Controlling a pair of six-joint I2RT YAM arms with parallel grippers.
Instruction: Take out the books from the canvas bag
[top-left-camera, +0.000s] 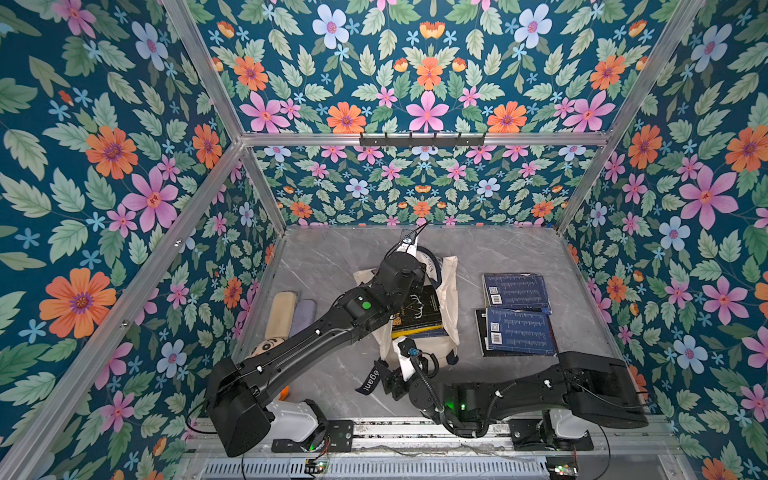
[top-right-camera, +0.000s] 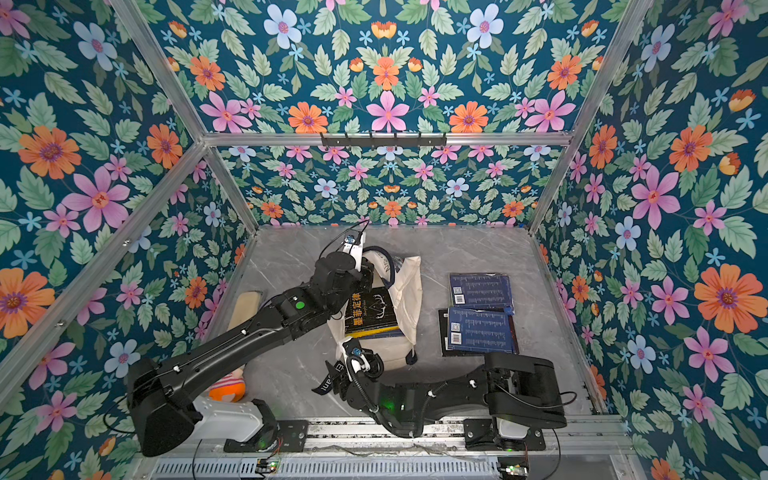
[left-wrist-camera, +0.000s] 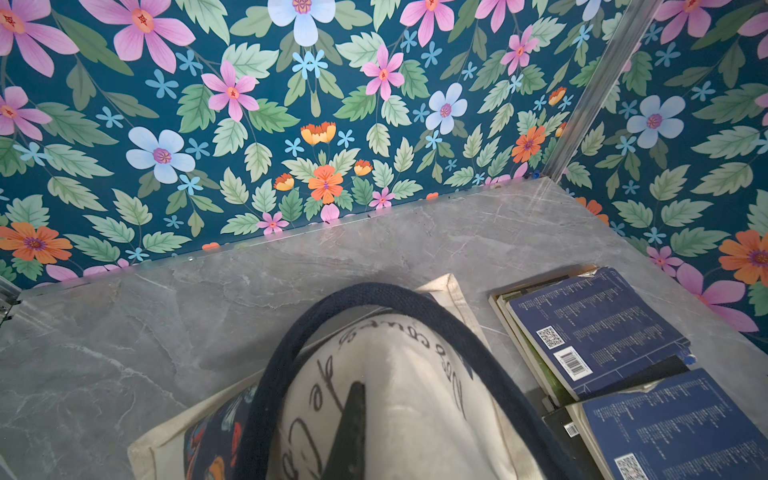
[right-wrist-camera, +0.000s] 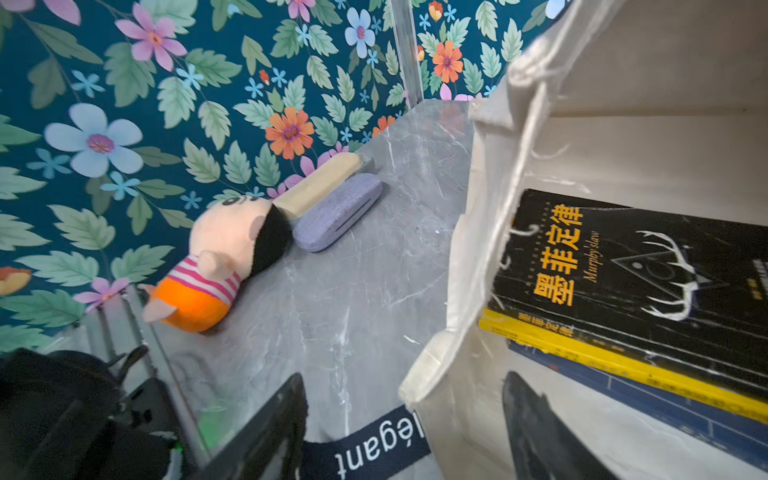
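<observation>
A cream canvas bag (top-left-camera: 449, 312) lies open mid-table, holding a black book with antlers and gold lettering (right-wrist-camera: 624, 264) over yellow and blue ones (right-wrist-camera: 552, 336). My left gripper (top-left-camera: 408, 249) is at the bag's back, its dark navy handle (left-wrist-camera: 360, 294) in front; the fingers are mostly hidden behind pale fabric. My right gripper is at the bag's front opening, fingers apart, the bag's edge and label strap seen beyond and between them. Blue-backed books (top-right-camera: 480, 329) are stacked in two piles to the bag's right.
At the left lie a plush doll (right-wrist-camera: 216, 272), a beige roll (right-wrist-camera: 324, 180) and a lavender case (right-wrist-camera: 336, 212). The table (left-wrist-camera: 120, 344) is clear behind the piles. Floral walls enclose the workspace.
</observation>
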